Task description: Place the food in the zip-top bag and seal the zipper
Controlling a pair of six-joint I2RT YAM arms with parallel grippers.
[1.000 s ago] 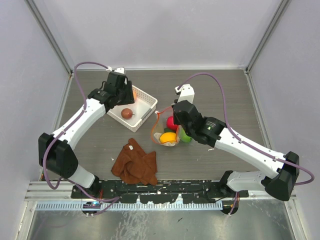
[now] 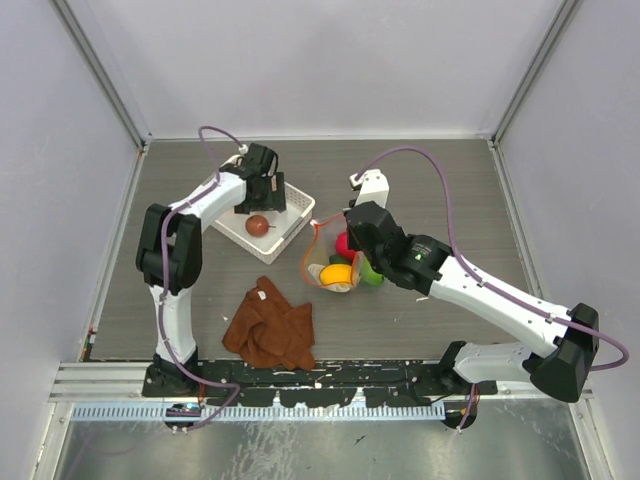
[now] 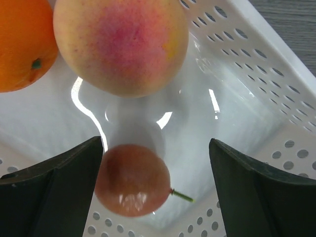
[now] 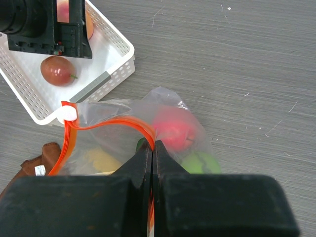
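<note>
The clear zip top bag (image 4: 123,109) stands open on the table with its orange zipper rim spread. My right gripper is shut on the bag's rim. Inside show a yellow food (image 2: 336,274), a red food (image 2: 344,245) and a green food (image 2: 371,274). My left gripper (image 2: 262,208) is open over the white basket (image 2: 236,237), fingers pointing down, nothing held. A reddish-brown fruit with a green stem (image 3: 132,181) lies in the basket between the finger outlines in the left wrist view. A peach (image 3: 123,42) and an orange (image 3: 24,44) lie beyond it.
A brown cloth (image 2: 270,328) lies on the table in front of the basket. A white slider (image 4: 67,113) sits on the bag's rim, near the basket's corner. To the right and back, the table (image 2: 455,190) is clear.
My left gripper has moved right over the basket, and its forearm has swung right. Right arm and bag look still.
</note>
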